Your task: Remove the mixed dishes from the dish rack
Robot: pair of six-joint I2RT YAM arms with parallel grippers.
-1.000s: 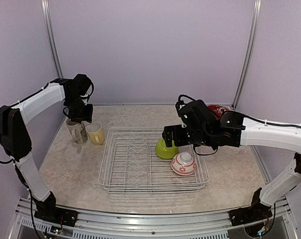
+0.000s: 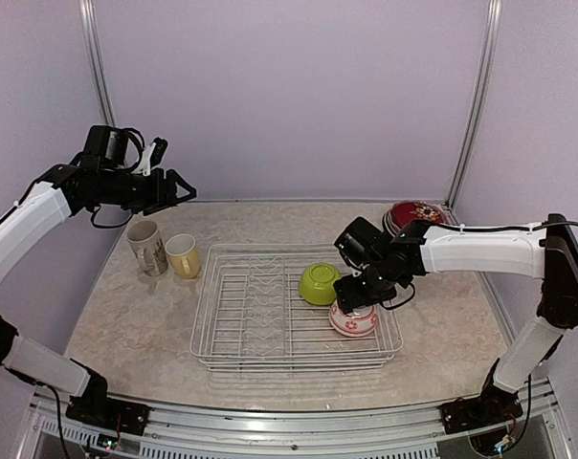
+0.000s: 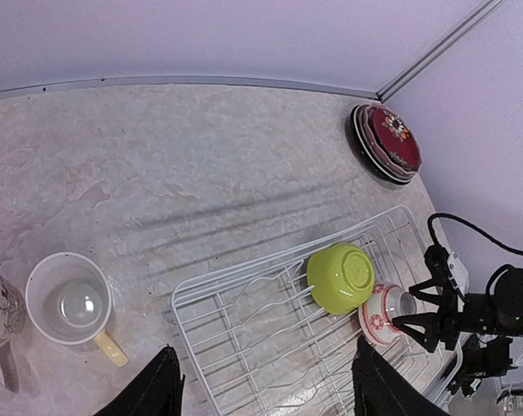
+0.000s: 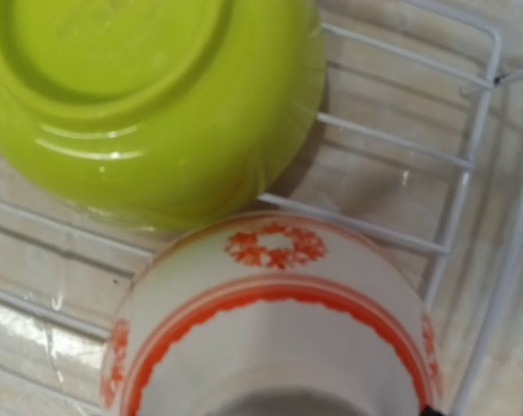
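Note:
Upside down in the right part of the wire dish rack [image 2: 201, 325] rests a green bowl [image 2: 318, 285], its foot ring upward. Touching or nearly touching it is a white bowl with red patterns [image 2: 353, 323], also upturned. My right gripper [image 2: 349, 298] is right over the white bowl's base in the top view; in the right wrist view the white bowl [image 4: 279, 303] fills the lower middle, and the fingers hardly show, so their grip is unclear. High at the left, my left gripper [image 2: 179, 189] hangs open and empty, its fingers [image 3: 149, 390] wide apart in the left wrist view.
A patterned mug [image 2: 147, 251] and a cream mug [image 2: 183, 256] stand left of the rack. Red plates [image 2: 415, 214] are stacked at the back right corner. Free counter [image 2: 270, 220] lies behind the rack, and the rack's left half is empty.
My right gripper has come down and toward the front, from over the green bowl to the white one. The left gripper has risen away from the mugs and turned. Both bowls stay in place.

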